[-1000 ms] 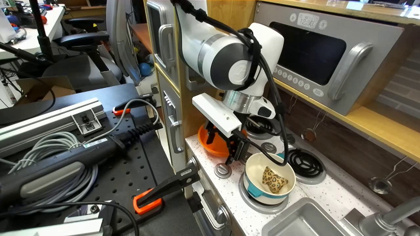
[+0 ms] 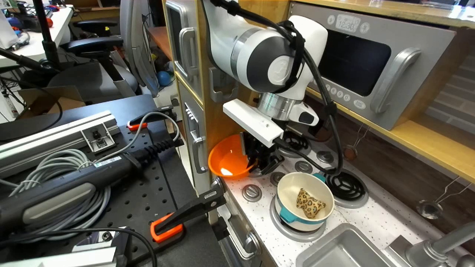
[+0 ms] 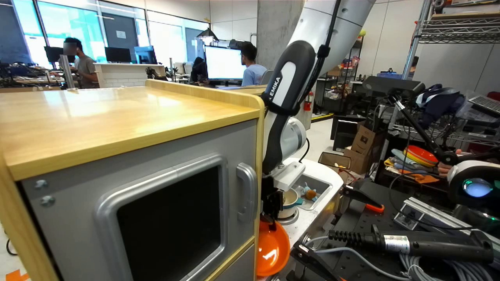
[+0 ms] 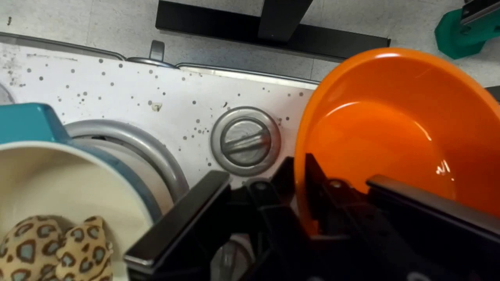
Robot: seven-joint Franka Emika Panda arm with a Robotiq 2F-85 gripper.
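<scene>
The orange bowl (image 4: 384,140) fills the right side of the wrist view, with its rim clasped between the fingers of my gripper. In exterior view 1 the bowl (image 2: 225,155) appears tilted against the tall cabinet, reaching past the counter's front edge. Exterior view 2 shows the bowl's shiny inside (image 3: 272,253) under the gripper. A cream pot with a teal band (image 2: 285,191) stands on the near burner. Inside it lies a leopard-print plush (image 2: 310,204). Whether the bowl's underside touches the counter cannot be made out.
A metal knob (image 4: 246,141) sits between pot and bowl. The sink (image 2: 351,249) is beyond the pot, with the faucet (image 2: 436,249) beside it. The tall cabinet (image 2: 196,120) stands close to the bowl, and the microwave shelf (image 2: 427,138) overhangs the back.
My gripper was open around the bowl's edge and has shut on the rim. The bowl has shifted left toward the counter's front edge and tipped. Pot and plush stayed put.
</scene>
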